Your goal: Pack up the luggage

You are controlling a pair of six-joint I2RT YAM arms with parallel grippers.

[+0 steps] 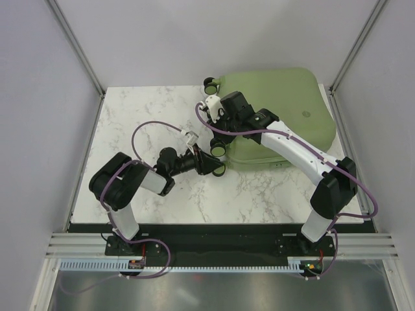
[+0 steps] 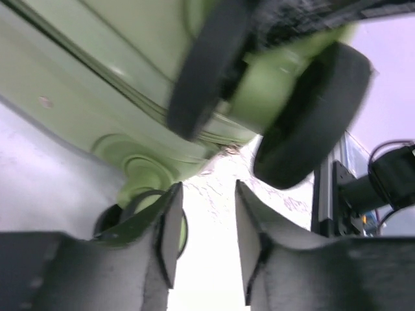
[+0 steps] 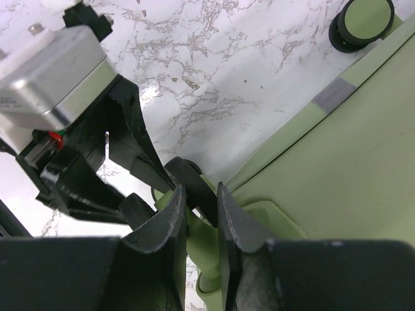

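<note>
A green suitcase [image 1: 279, 97] lies on the marble table, its wheels toward the left. My left gripper [image 1: 209, 167] is beside the lower wheels at its near left corner; in the left wrist view its fingertips [image 2: 209, 189] are parted, just below the black-rimmed wheel [image 2: 311, 113], with a lower wheel [image 2: 139, 176] behind them. My right gripper [image 1: 220, 120] is over the suitcase's left edge. In the right wrist view its fingers [image 3: 237, 259] are close together at a green wheel mount [image 3: 202, 246]; whether they grip it is unclear.
Another wheel [image 3: 360, 19] is at the suitcase's far left corner. The marble table [image 1: 130, 116] is clear to the left and in front. The right arm spans the suitcase's right front part.
</note>
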